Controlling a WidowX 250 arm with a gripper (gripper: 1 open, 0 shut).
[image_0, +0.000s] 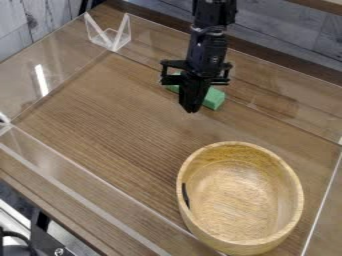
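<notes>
The black robot arm reaches down from the top centre, and its gripper (190, 98) hangs low over the wooden table. A green object (209, 98) lies just behind and to the right of the gripper, partly covered by it. The fingers look closed, with nothing visible between them. Whether the gripper touches the green object cannot be told from this view.
A large beige round wooden bowl (241, 200) stands at the front right. A clear plastic V-shaped piece (110, 34) is at the back left corner. The middle and left of the table (100, 125) are bare.
</notes>
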